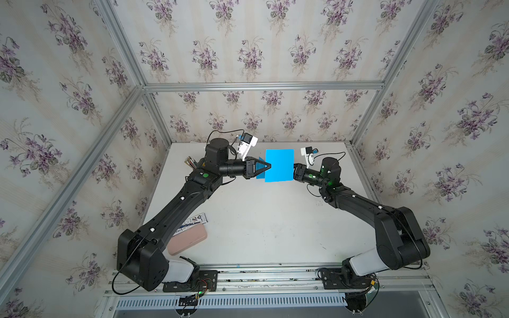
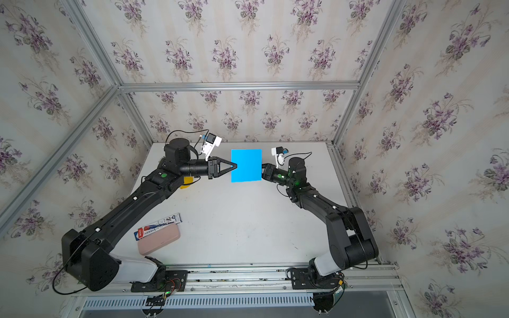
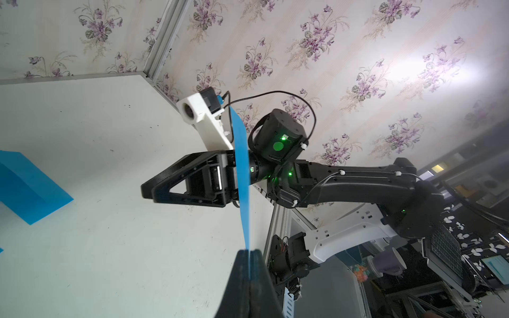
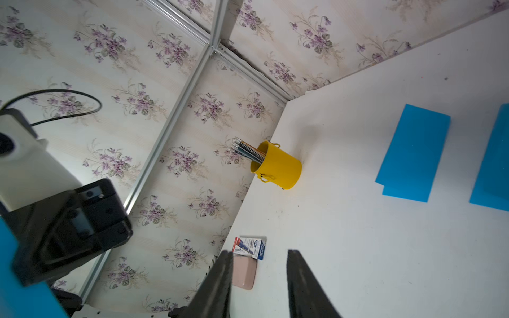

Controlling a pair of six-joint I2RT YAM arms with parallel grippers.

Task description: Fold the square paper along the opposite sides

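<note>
A blue square paper hangs upright in the air, its left edge pinched in my shut left gripper; the left wrist view shows it edge-on, rising from the fingertips. My right gripper has its fingers apart with nothing between them in the right wrist view, and sits behind the paper's right side in both top views, partly hidden there. Two more blue papers lie on the white table at the back, one of them apparently folded or layered.
A yellow cup of pencils stands on the left of the table. A pink case and a printed pack lie at the front left. The middle and front of the table are otherwise clear.
</note>
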